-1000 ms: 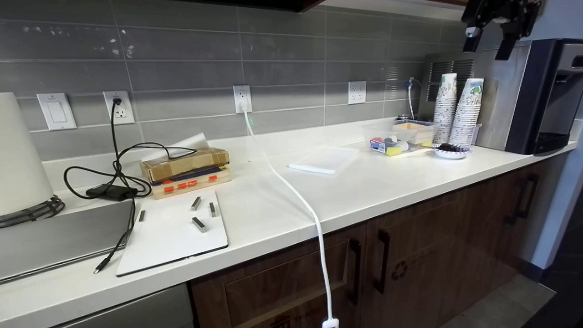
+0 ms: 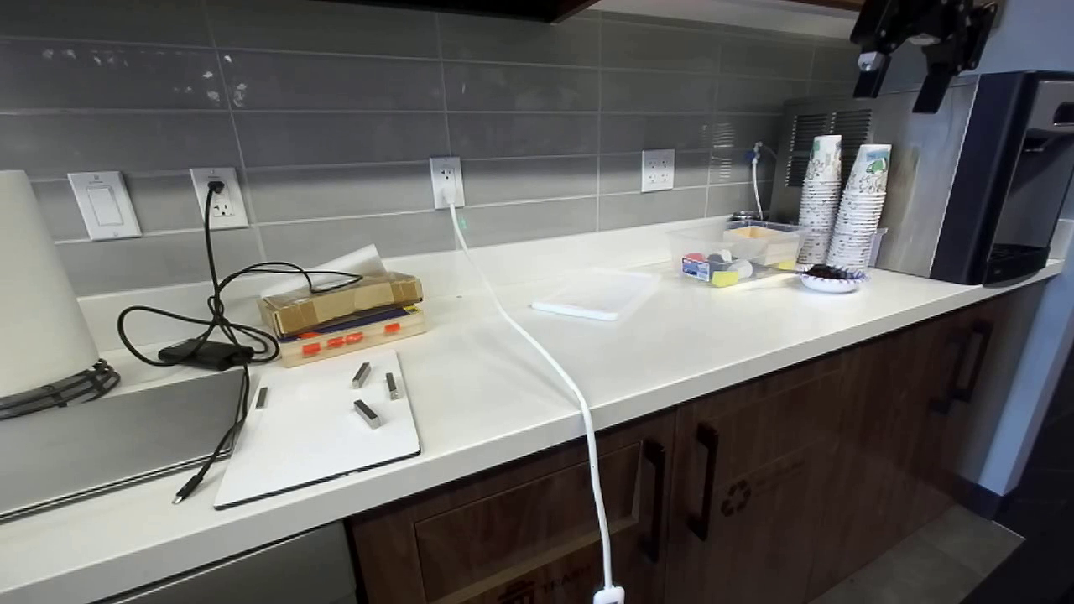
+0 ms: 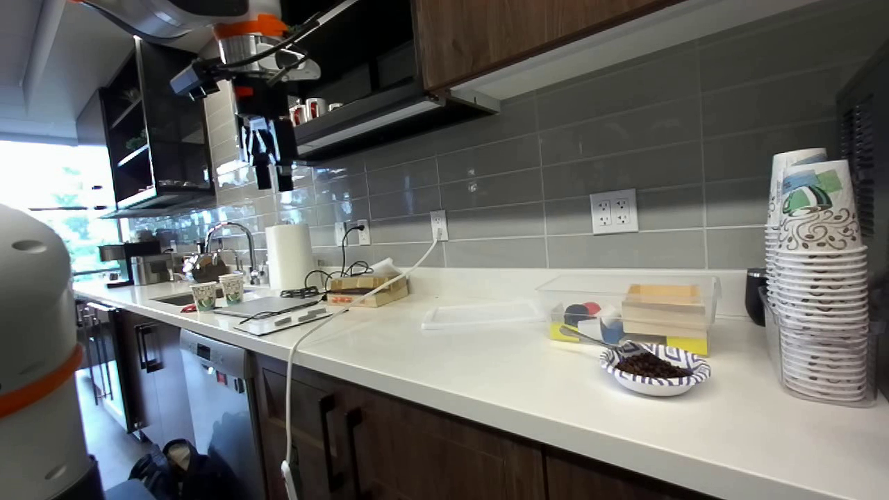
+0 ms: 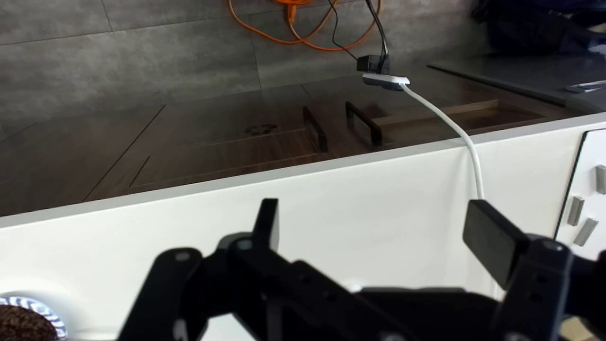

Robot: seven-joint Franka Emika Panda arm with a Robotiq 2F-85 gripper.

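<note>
My gripper is open in the wrist view, its black fingers spread wide with nothing between them. It hangs high above the white counter [image 4: 363,170], pointing down. Exterior view 1 shows the gripper [image 2: 903,89] at the top right. On the counter stands a patterned bowl [image 3: 654,383] of dark brown bits, with a spoon [image 3: 587,336] beside its left rim. A clear plastic bin [image 3: 629,287] with mixed items sits behind it. The bin's flat white lid [image 2: 594,294] lies to its left. Several metal blocks [image 2: 367,413] rest on a white board [image 2: 312,453].
A white cable [image 2: 534,347] crosses the counter and hangs over its front edge. Tall paper cup stacks [image 3: 821,283] stand at the right end. Two boxes [image 2: 347,307] and a tangled black cord [image 2: 216,322] lie on the left. An upper shelf [image 3: 367,121] is near the arm.
</note>
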